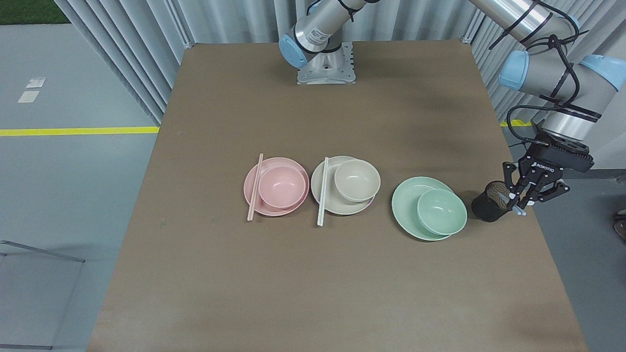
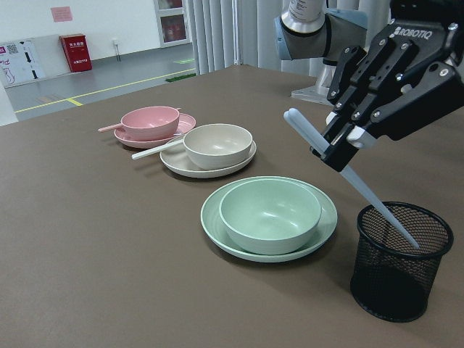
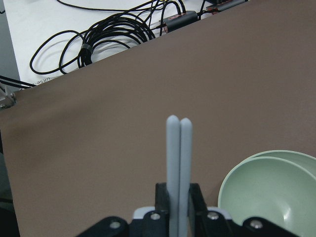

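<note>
My gripper (image 2: 341, 148) is shut on a pair of pale blue-white chopsticks (image 3: 173, 148), held slanted with their lower tips inside or over a black mesh pen cup (image 2: 391, 286) at the table's right side. Left of the cup is a mint bowl (image 1: 441, 210) on a mint plate (image 1: 411, 193). Further left, a white bowl (image 1: 356, 179) sits on a white plate with white chopsticks (image 1: 322, 199) beside it, and a pink bowl (image 1: 282, 187) on a pink plate with pink chopsticks (image 1: 253, 193).
The table (image 1: 328, 281) is clear in front of and behind the dishes. My own arm's base (image 1: 325, 73) stands at the back edge. Coiled black cables lie on a white surface beyond the edge in the wrist view.
</note>
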